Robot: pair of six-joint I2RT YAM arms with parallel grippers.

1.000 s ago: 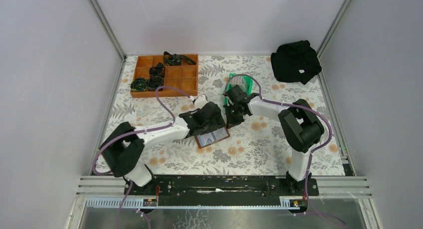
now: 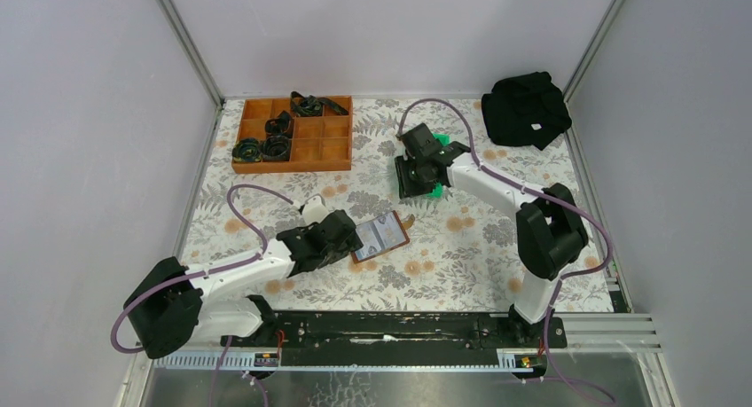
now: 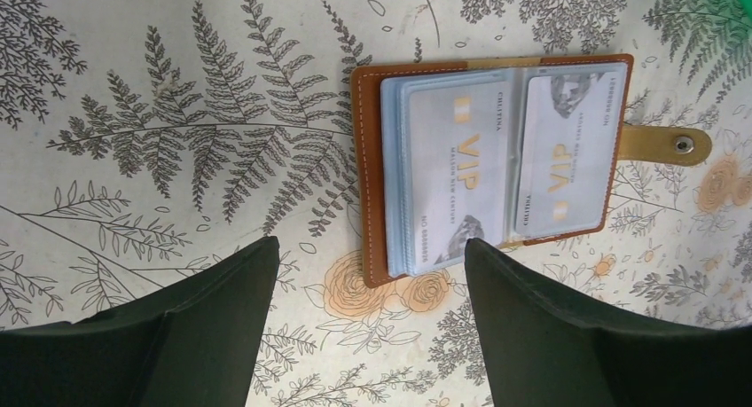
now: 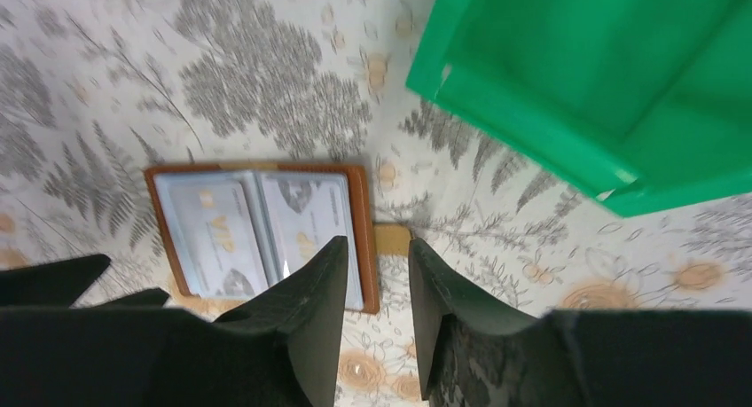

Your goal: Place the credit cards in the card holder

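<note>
An open brown card holder (image 3: 368, 159) lies flat on the patterned table, its strap with a metal snap pointing right in the left wrist view. White VIP cards show on both sides of it: one left card (image 3: 457, 163) and one right card (image 3: 569, 150). My left gripper (image 2: 353, 240) is at the holder's left side, fingers wide apart and empty. Beyond the strap side, over the green container (image 4: 532, 136), is my right gripper (image 2: 408, 192). Its fingers (image 4: 321, 287) stand a little apart with nothing between them. The right arm covers most of the container from above.
At the back left is a wooden compartment box (image 2: 306, 166) holding several dark rolled belts. A black cloth (image 2: 525, 110) lies at the back right. Left of the holder and along the right of the table, the surface is clear.
My left gripper has drawn back leftward from above the holder, uncovering its cards. The right gripper has moved from the holder's strap side back toward the green container. The holder stays in place.
</note>
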